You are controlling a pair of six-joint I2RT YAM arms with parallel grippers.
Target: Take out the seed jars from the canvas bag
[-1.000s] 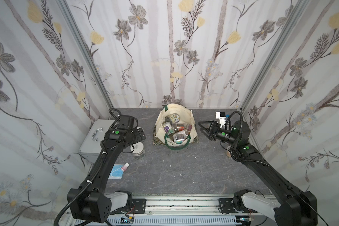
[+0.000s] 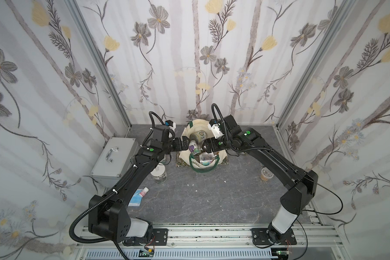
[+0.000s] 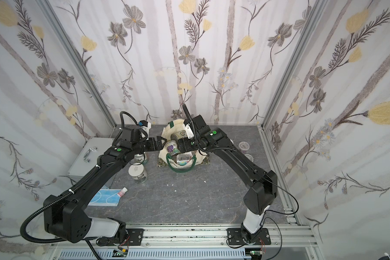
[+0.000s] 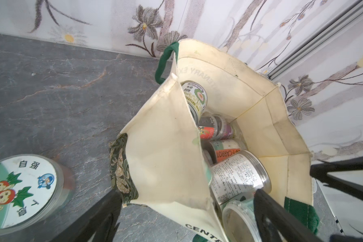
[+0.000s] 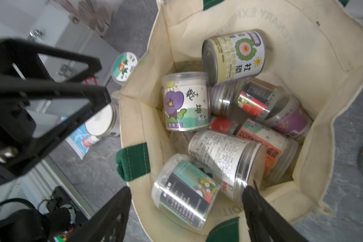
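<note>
The cream canvas bag [image 5: 326,48] with green handles stands mid-table, holding several jars: one with a purple figure [image 5: 185,102], a yellow-label one [image 5: 234,56], a white-label one [image 5: 217,157], a teal-label one [image 5: 185,193], plus carrot, red and purple-label jars. My left gripper [image 2: 184,143] hovers at the bag's left rim, open, its fingers empty. My right gripper [image 2: 208,145] is over the bag's middle, above the jars, with nothing seen between its fingers; how far it is open is hard to tell.
A grey metal box [image 2: 104,162] is at the left. White-lidded jars [image 2: 158,173], a blue mask [image 2: 134,199] and a small bottle stand nearby. Other small jars [image 3: 244,146] are at the right. The front middle of the table is clear.
Both arms have come inward to the bag: the left gripper up and rightward, the right gripper leftward over the jars. The bag looks unchanged.
</note>
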